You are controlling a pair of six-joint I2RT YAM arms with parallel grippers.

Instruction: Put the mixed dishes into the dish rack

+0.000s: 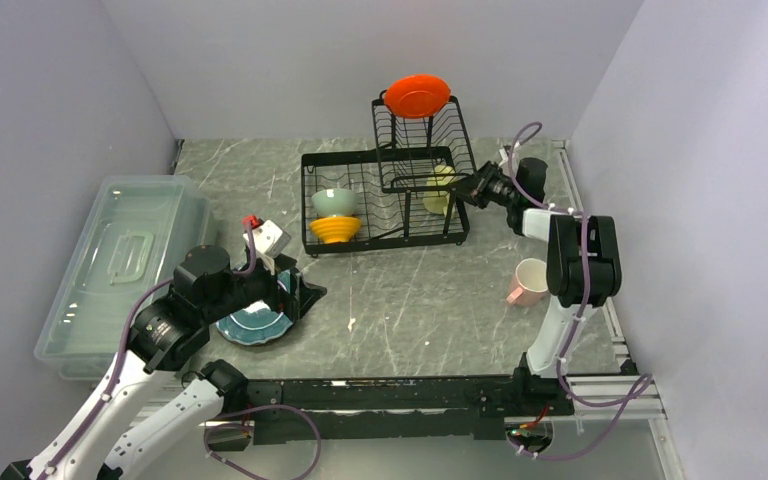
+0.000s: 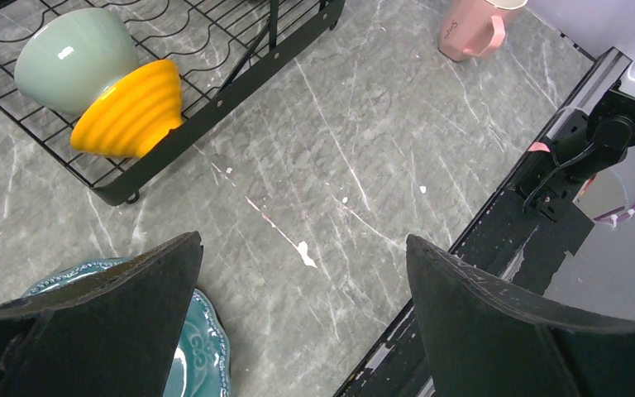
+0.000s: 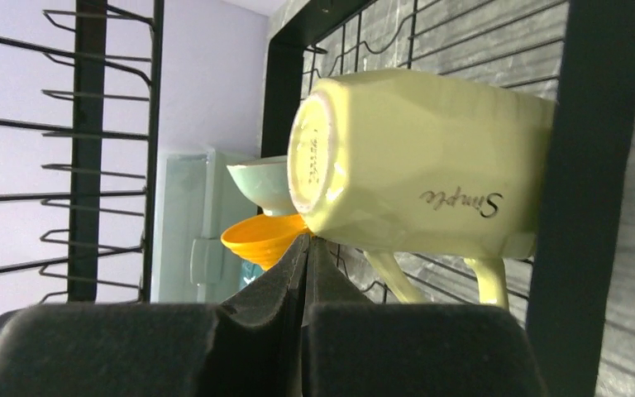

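Observation:
The black dish rack point(image 1: 385, 243) has a raised tier over its right part, and a red plate point(image 1: 416, 97) leans at the top. On the lower tier sit a green bowl point(image 1: 335, 202) and a yellow bowl point(image 1: 335, 230). A pale yellow mug point(image 3: 430, 157) lies on its side in the rack's right end, its base facing left in the right wrist view. My right gripper is shut beside the mug, nothing between its fingers. My left gripper stands open and empty over the table, near a blue plate point(image 2: 202, 343).
A pink mug point(image 1: 528, 281) stands on the table at the right. The clear lidded box point(image 1: 125, 270) fills the left side. The table in front of the rack is bare, and walls close in the back and sides.

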